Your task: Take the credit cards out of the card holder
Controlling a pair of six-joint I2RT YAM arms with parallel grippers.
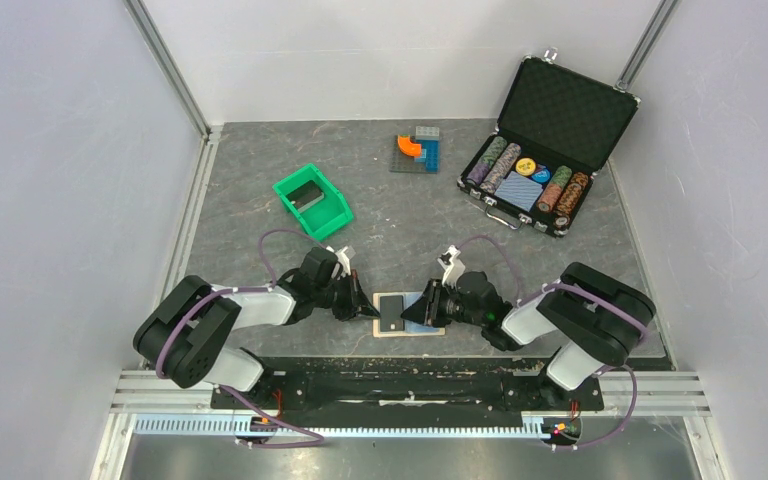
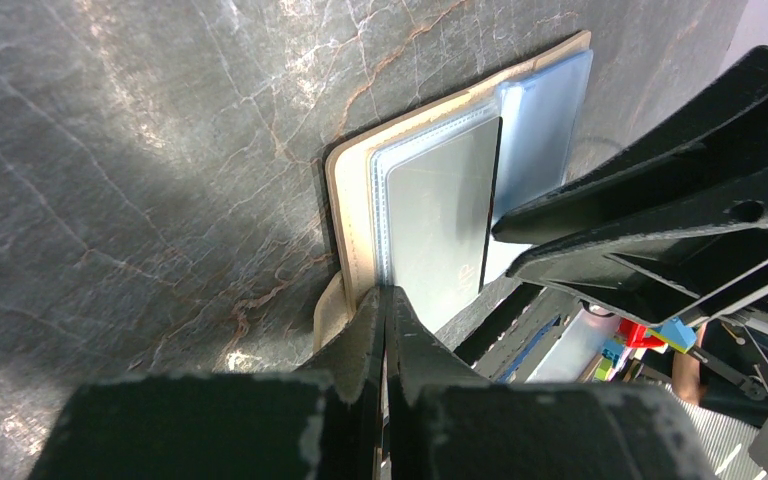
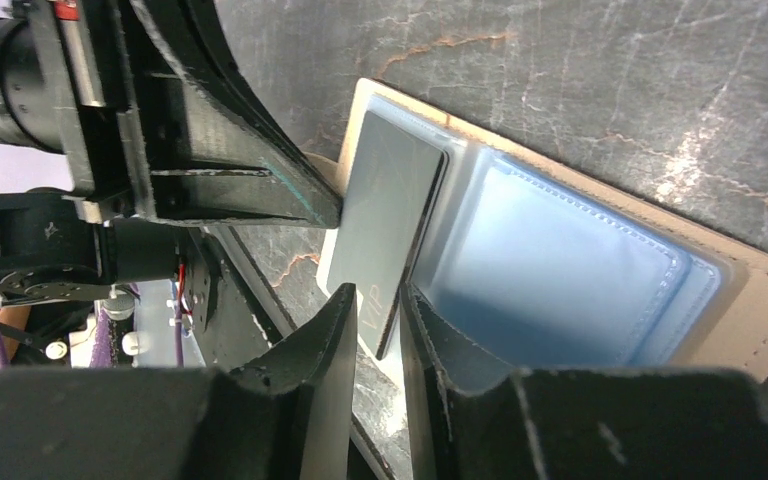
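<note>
The card holder [image 1: 410, 330], a tan wallet with clear blue sleeves [image 3: 560, 270], lies open near the front edge, between the grippers. A grey card [image 2: 435, 215] [image 3: 375, 210] sits in its left sleeve. My left gripper is shut on the holder's left edge. My right gripper is over the card's inner edge; in its wrist view the fingertips are slightly apart, and I cannot see anything held between them.
A green bin [image 1: 330, 215] stands at back left, a building-block piece [image 1: 430, 150] at back centre, an open chip case [image 1: 570, 110] at back right. Mid-table is clear.
</note>
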